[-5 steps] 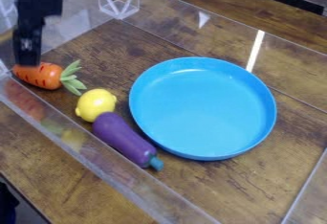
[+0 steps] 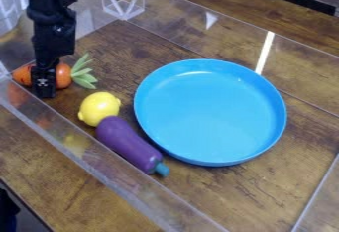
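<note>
My black gripper (image 2: 42, 69) is lowered at the left over an orange toy carrot (image 2: 58, 76), its open fingers reaching down around the carrot's body. The carrot's green leaves (image 2: 82, 72) stick out to the right. A yellow lemon (image 2: 99, 106) and a purple eggplant (image 2: 125, 143) lie to the lower right of the carrot.
A large blue plate (image 2: 209, 112) fills the middle right of the wooden table (image 2: 225, 196). Clear walls surround the area, one running close along the left beside the carrot. The table above and below the plate is bare.
My gripper has come down from above the carrot to around its body. The lemon, eggplant and plate have not moved.
</note>
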